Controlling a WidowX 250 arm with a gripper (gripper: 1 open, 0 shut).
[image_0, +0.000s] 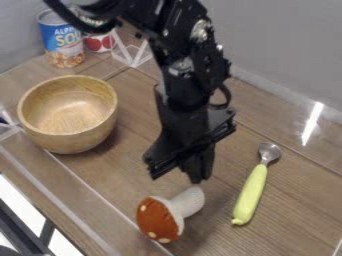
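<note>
A black gripper (179, 169) hangs at the centre of the view, just above and behind a toy mushroom (160, 219) with an orange cap and white stem, which lies on its side on the wooden table. Nothing shows in the gripper; whether its fingertips touch each other is hard to see. A yellow-green handled utensil (250, 192) with a metal head lies to the right of the gripper.
A wooden bowl (67, 125) sits at the left. Cans (62, 42) stand at the back left against the wall. Bare table (301, 190) lies at the right; the table's edge runs along the lower left.
</note>
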